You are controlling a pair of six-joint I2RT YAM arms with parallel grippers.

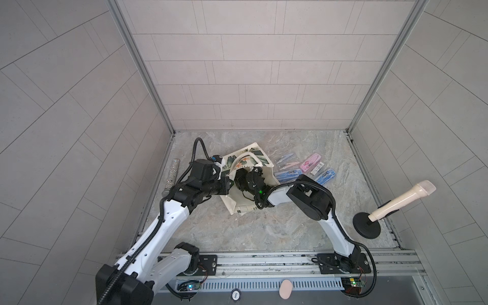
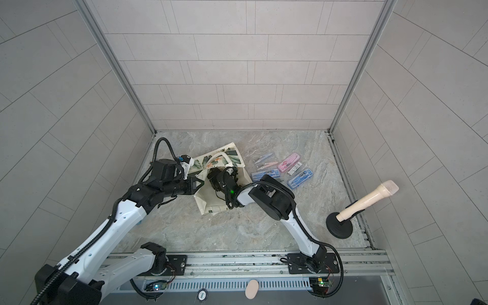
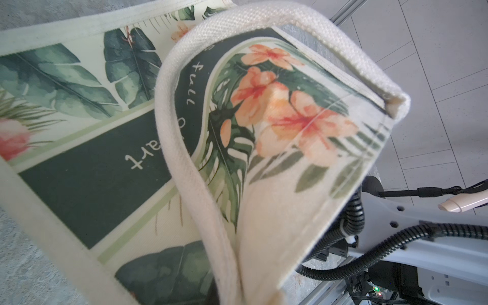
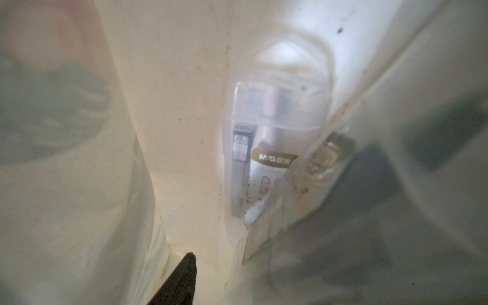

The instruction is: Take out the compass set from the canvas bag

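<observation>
The floral canvas bag [image 1: 239,203] lies on the grey table, its looped handle [image 3: 172,152] upright in the left wrist view. My left gripper [image 1: 228,184] is shut at the bag's left edge; its fingers are hidden in its own wrist view. My right gripper [image 1: 241,178] reaches down inside the bag. In the right wrist view a clear M&G case [image 4: 274,111] with a lead box lies on the bag's bottom, partly behind a translucent pouch [image 4: 396,218]. One dark right fingertip [image 4: 178,279] shows; the gap between the fingers is unseen.
Several stationery sets in pink and blue packs [image 2: 288,161] lie right of the bag. A pale cylinder on a black stand [image 1: 401,200] stands at the far right, a glittery tube [image 1: 171,175] at the left. The table's front is clear.
</observation>
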